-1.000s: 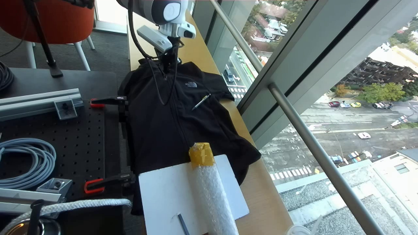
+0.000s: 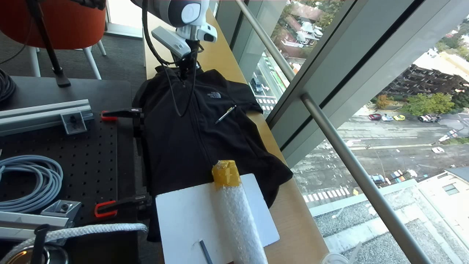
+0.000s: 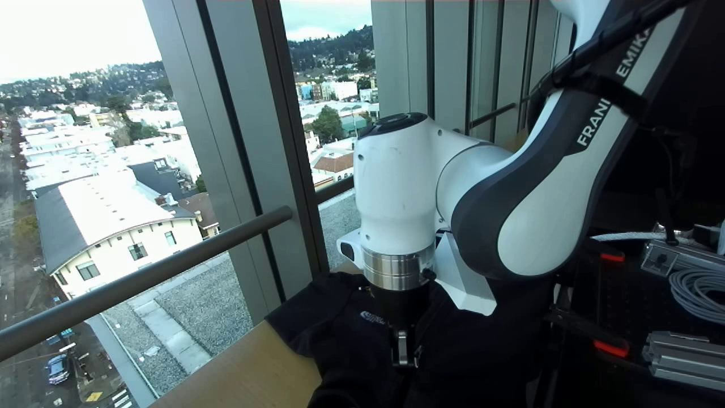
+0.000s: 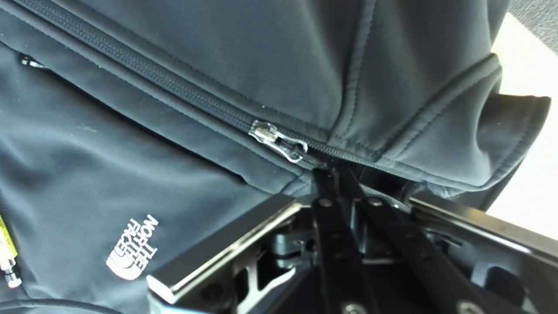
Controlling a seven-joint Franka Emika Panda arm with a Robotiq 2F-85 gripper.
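A black zip-up jacket (image 2: 180, 145) lies spread on the wooden ledge. Its metal zipper slider (image 4: 264, 131) sits on the front zip near the collar; beyond it, on the collar side, the zip is parted. From the slider a wire-loop pull (image 4: 290, 151) points to my gripper. The fingers (image 4: 329, 209) are together at the tips and appear shut on the pull's dark far end, though black against black hides the exact contact. In exterior view 2 the gripper (image 3: 404, 353) points down at the jacket's chest.
A yellow-and-white pen (image 2: 226, 114) lies on the chest below the logo. At the hem are a white board (image 2: 189, 220) and a bubble-wrapped roll (image 2: 239, 220). Clamps (image 2: 125, 113) line the left side, and the window rail (image 2: 343, 145) runs along the right.
My arm and gripper have shifted very slightly to the left in exterior view 1, with the hanging cable. The jacket and pen look unmoved.
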